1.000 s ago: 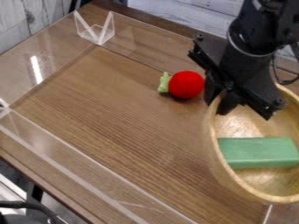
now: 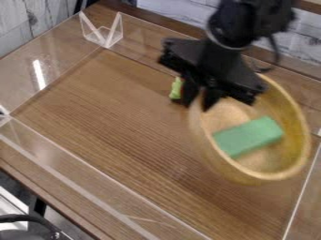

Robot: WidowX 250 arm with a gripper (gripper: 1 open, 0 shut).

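Note:
My black gripper [image 2: 198, 92] is at upper centre, blurred, shut on the rim of a tan bowl [image 2: 273, 161] that hangs tilted at the right. A green block [image 2: 247, 136] lies in the bowl. A small green item [image 2: 177, 90] shows just left of the gripper; the red object seen earlier beside it is hidden.
A clear plastic holder [image 2: 103, 30] stands at the back left. The wooden table [image 2: 88, 122] is bare across the left and front, with its edge along the left side.
The gripper and bowl have moved left and away from the camera, now covering the red object. The bowl and its green block look smaller.

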